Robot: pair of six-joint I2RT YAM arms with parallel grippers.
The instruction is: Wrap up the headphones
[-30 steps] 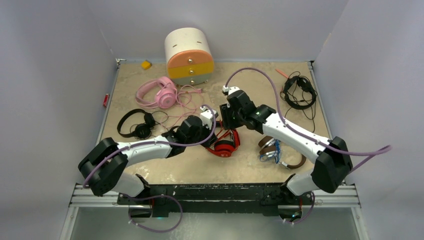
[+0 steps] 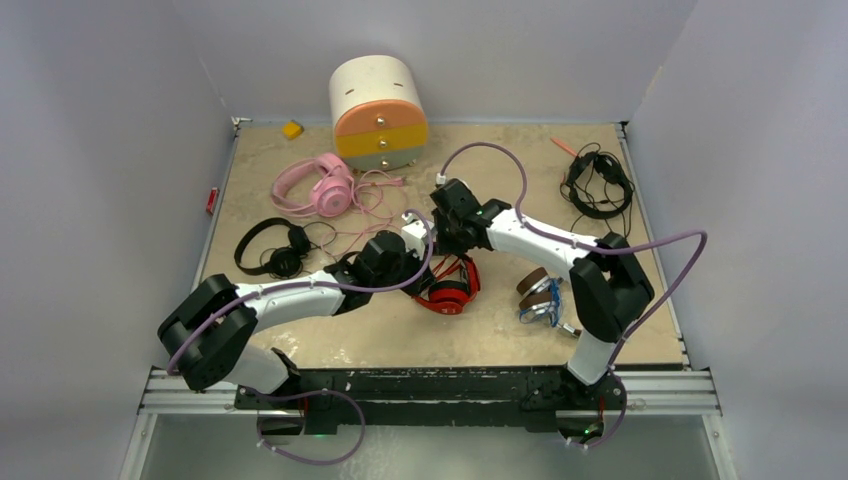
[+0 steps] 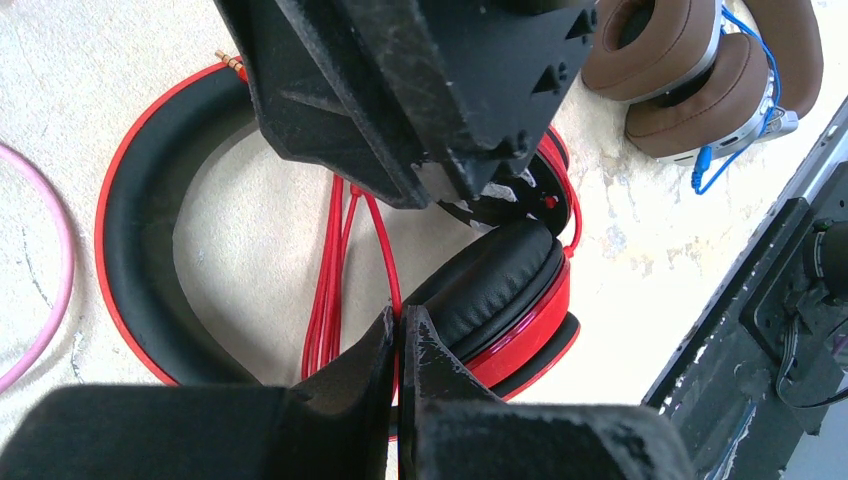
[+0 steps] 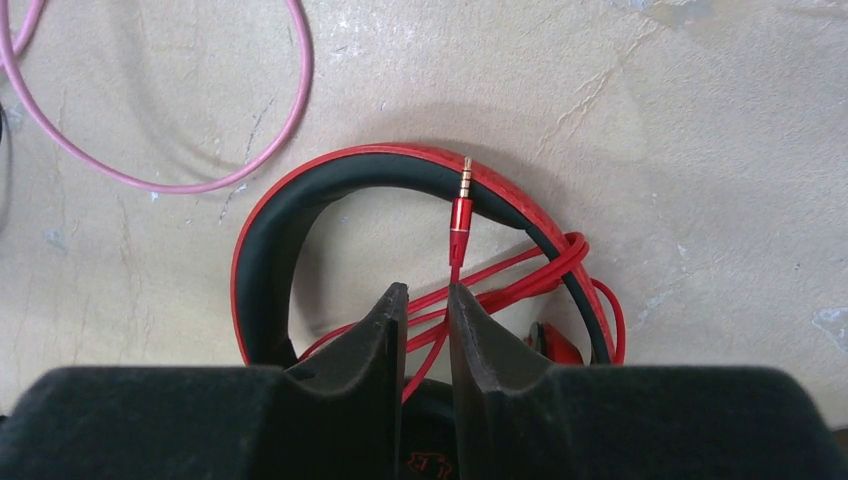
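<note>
Red-and-black headphones [image 2: 450, 295] lie mid-table beneath both grippers, their red cable [image 3: 328, 270] bundled across the headband [image 4: 262, 260]. My left gripper is shut, down at the headphones, with a thin strand of the cable running at its fingertips. Above them, my right gripper is part open, its fingertips a little apart over the cable, near the strand that ends in the plug [image 4: 461, 215]; whether it touches the cable I cannot tell.
Pink headphones [image 2: 333, 196] and black headphones [image 2: 285, 258] lie left, brown headphones [image 2: 535, 285] right, black headphones with a tangled cable [image 2: 597, 205] back right. A drawer box [image 2: 380, 115] stands at the back.
The right arm has moved left, its gripper shifting slightly toward the back left over the headphones. The left arm has hardly moved.
</note>
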